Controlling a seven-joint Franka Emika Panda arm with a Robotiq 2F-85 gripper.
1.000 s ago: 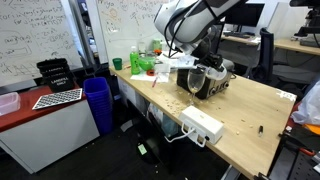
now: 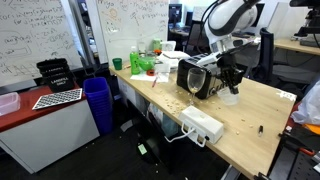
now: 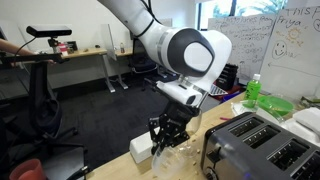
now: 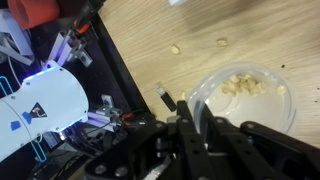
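Observation:
A clear plastic cup (image 4: 262,88) with several small beige pieces inside shows in the wrist view. My gripper is shut on its rim side. In exterior view 1 the cup (image 2: 230,96) hangs below the gripper (image 2: 230,83), right of the toaster (image 2: 208,84). In exterior view 2 the cup (image 3: 172,162) is at the bottom, just left of the toaster (image 3: 265,145). Its lower part is hard to make out.
A white box (image 2: 203,125) stands at the table's left edge, with a wine glass (image 2: 196,78) behind it. A dark marker (image 2: 261,130) and a few beige crumbs (image 4: 176,49) lie on the wood. The table's front right is mostly clear.
The arm has swung right and down in exterior view 1, from above and behind the toaster to its right side. The cup has come along with the gripper.

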